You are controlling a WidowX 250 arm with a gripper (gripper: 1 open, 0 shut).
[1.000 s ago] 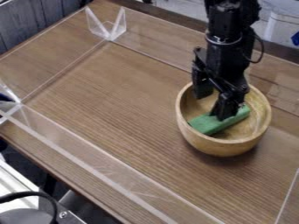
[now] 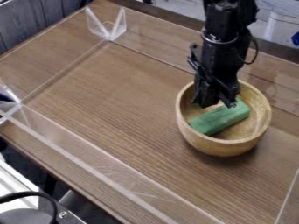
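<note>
My black gripper point(image 2: 208, 94) hangs over the back left rim of a round wooden bowl point(image 2: 219, 143). Its fingertips are small and dark, and nothing can be seen held between them; it looks shut. A green oblong object point(image 2: 219, 119) lies tilted diagonally inside the bowl, below and right of the fingertips.
The wooden table point(image 2: 100, 109) is clear to the left of the bowl. Clear plastic corner pieces and strips run along its edges. A black cable and metal part point(image 2: 26, 214) sit at the lower left.
My gripper has risen from down in the bowl near the green object and shifted slightly left. The green object remains in the bowl.
</note>
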